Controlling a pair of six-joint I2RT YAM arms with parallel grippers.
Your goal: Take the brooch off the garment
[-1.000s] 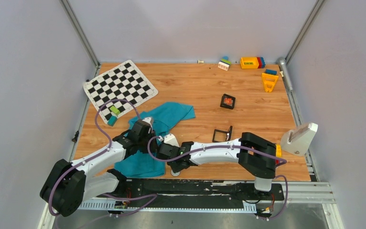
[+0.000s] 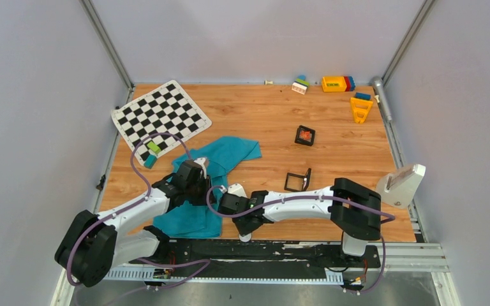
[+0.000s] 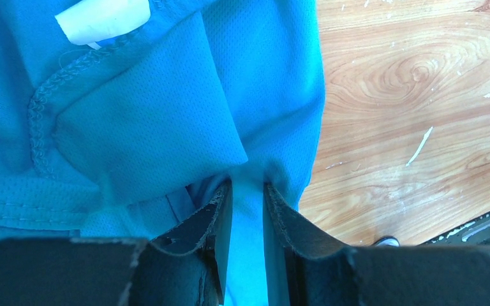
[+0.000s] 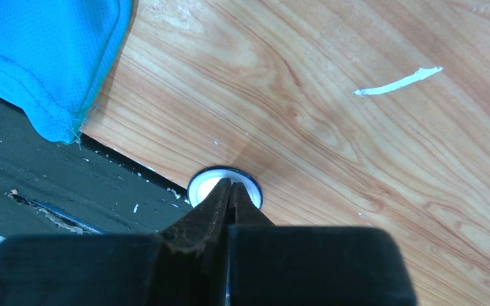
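The round brooch [image 4: 203,189], white with a dark rim, lies at the table's front edge, apart from the cloth. In the right wrist view my right gripper is over it, fingertips together with nothing between them. The brooch [image 2: 245,238] also shows just below that gripper in the top view, and its rim peeks out at the bottom of the left wrist view. The blue garment [image 3: 159,115] lies folded on the table's left. Over it, my left gripper stands slightly open, blue fabric visible through the gap.
A black-and-white checkerboard [image 2: 185,113] lies back left. A black frame [image 2: 295,181] and a dark square box [image 2: 305,136] sit right of centre. Toy bricks [image 2: 335,84] line the back right. The middle of the table is clear; a dark gap runs along its front edge.
My right gripper has moved right and toward the front edge. The brooch has slid the same way, farther from the garment. My right gripper closed over the brooch at the table's front edge but didn't get hold of it. The left arm has shifted only slightly.
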